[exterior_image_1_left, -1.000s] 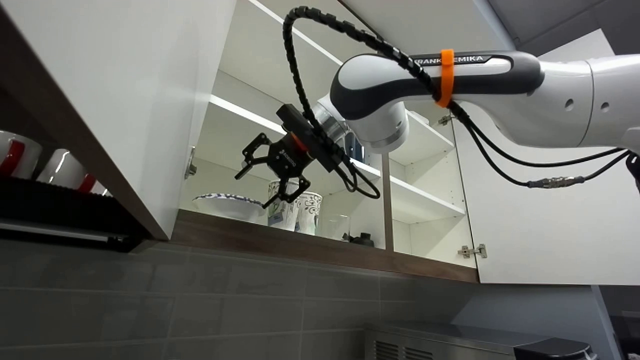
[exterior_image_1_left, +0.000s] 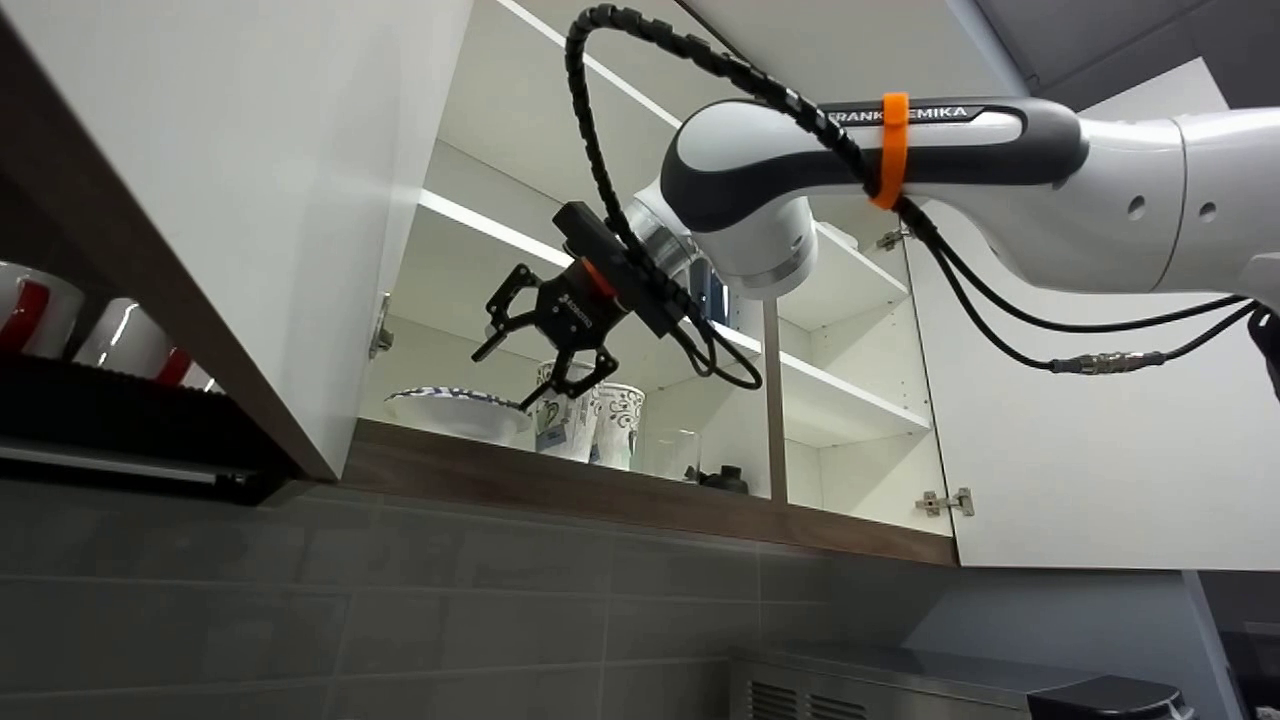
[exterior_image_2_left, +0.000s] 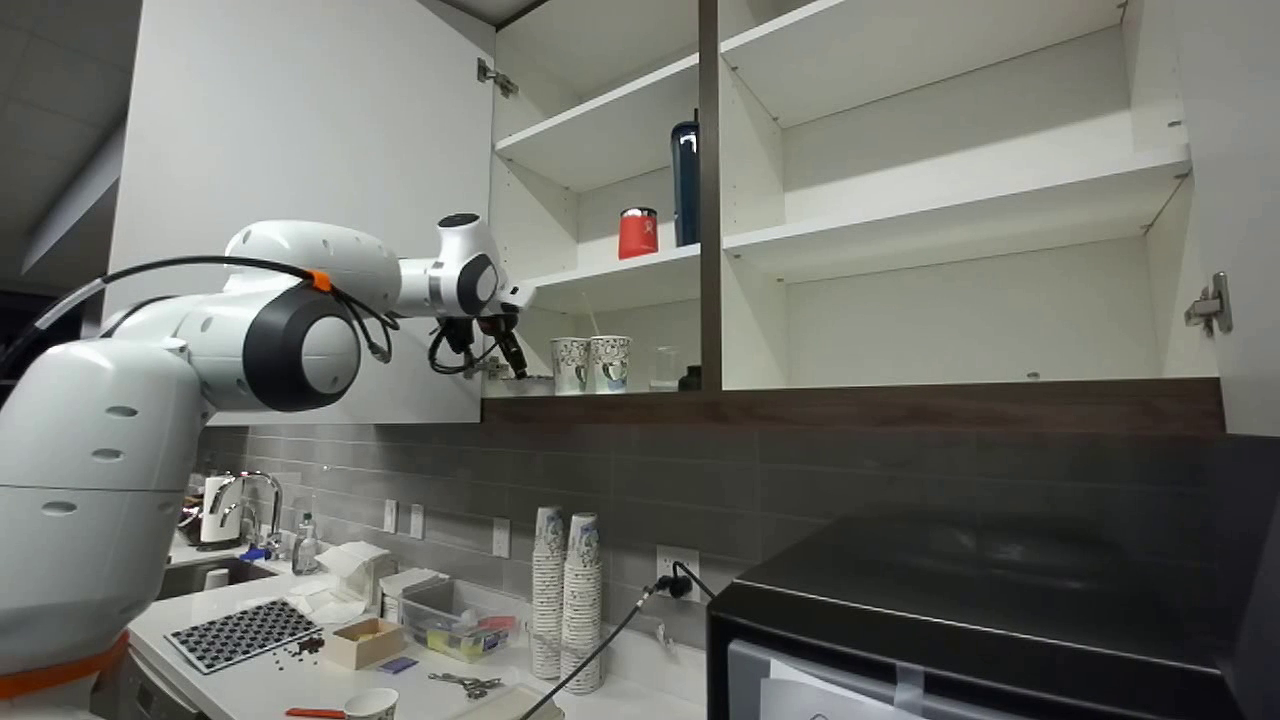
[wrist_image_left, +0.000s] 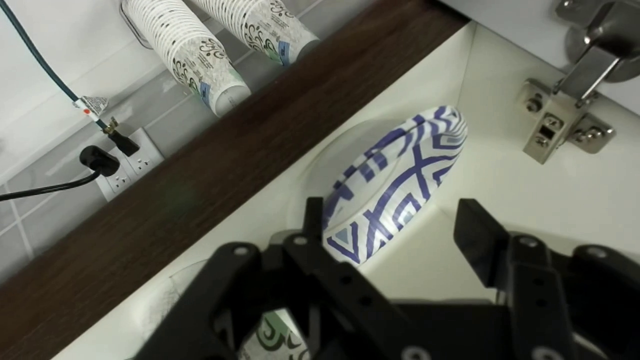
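Note:
A bowl with a blue-and-white pattern (wrist_image_left: 414, 174) rests on the cabinet's bottom shelf, close to the left side wall and its hinge; exterior view 1 shows its white outside (exterior_image_1_left: 462, 415). My gripper (exterior_image_1_left: 503, 379) hangs just above the bowl's rim with its fingers apart. In the wrist view the two black fingers (wrist_image_left: 477, 237) stand widely separated, and the bowl's near end shows beside one of them. Nothing is held between them. Whether a fingertip touches the bowl cannot be told. In exterior view 2 the bowl's edge shows just below the gripper's fingers.
Patterned paper cups (exterior_image_2_left: 609, 364) stand right of the bowl, close to one finger, with a clear glass (exterior_image_1_left: 669, 454) beyond. Above hangs a shelf (exterior_image_2_left: 624, 278) carrying a red tumbler (exterior_image_2_left: 638, 233) and a dark bottle (exterior_image_2_left: 685, 182). The open cabinet door (exterior_image_2_left: 324, 156) flanks the arm.
The gripper's fingertips stand slightly closer together than a second ago. The arm has shifted barely, and the bowl and cups look unmoved.

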